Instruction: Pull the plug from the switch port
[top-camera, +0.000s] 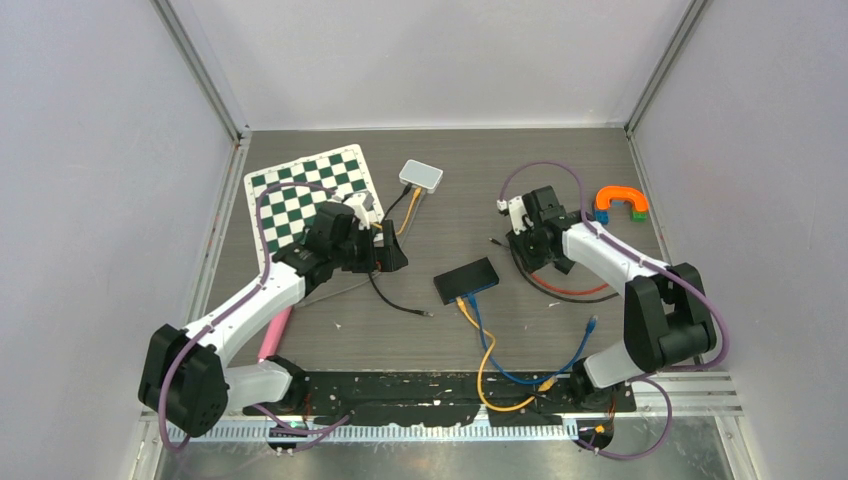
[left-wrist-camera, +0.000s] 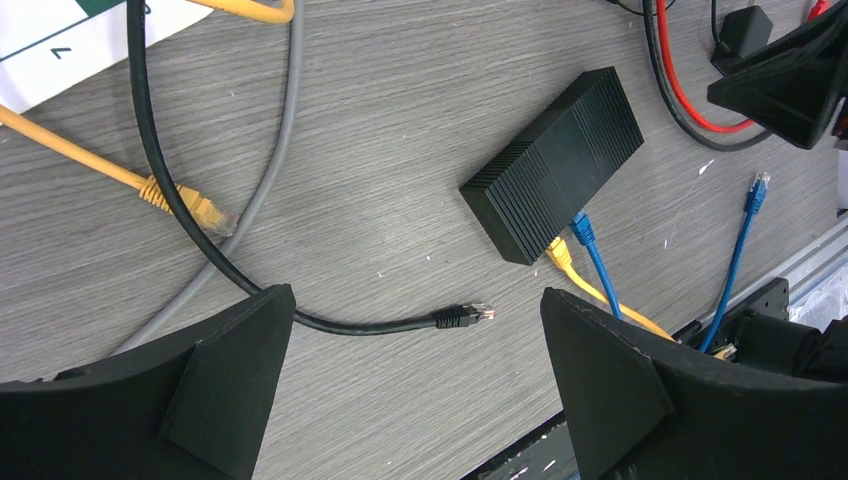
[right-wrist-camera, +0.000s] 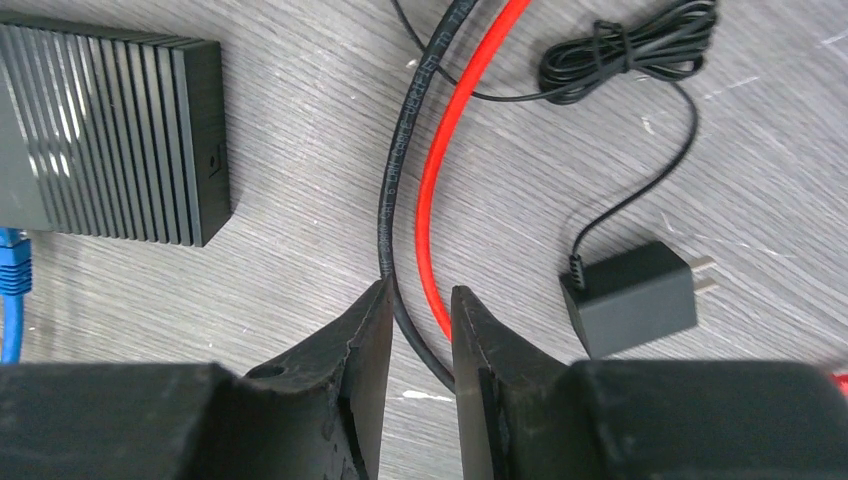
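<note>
A black ribbed switch box (top-camera: 466, 281) lies mid-table with a blue plug (left-wrist-camera: 581, 228) and a yellow plug (left-wrist-camera: 559, 252) in its near side. Farther back, a white box (top-camera: 421, 176) has a black plug (top-camera: 406, 189) and a yellow plug (top-camera: 417, 192) at its near edge. My left gripper is open over the table, left of the black box; a loose black cable end (left-wrist-camera: 459, 316) lies between its spread fingers in view, untouched. My right gripper has a narrow gap between its fingers; black and red cables (right-wrist-camera: 430, 200) run beneath that gap, and I see nothing gripped.
A black power adapter (right-wrist-camera: 632, 298) and its coiled cord (right-wrist-camera: 627, 52) lie on the right. Behind the left arm is a green checkered board (top-camera: 290, 205). An orange arch (top-camera: 622, 196) stands at the back right. Blue and yellow cables lie in front of the black box.
</note>
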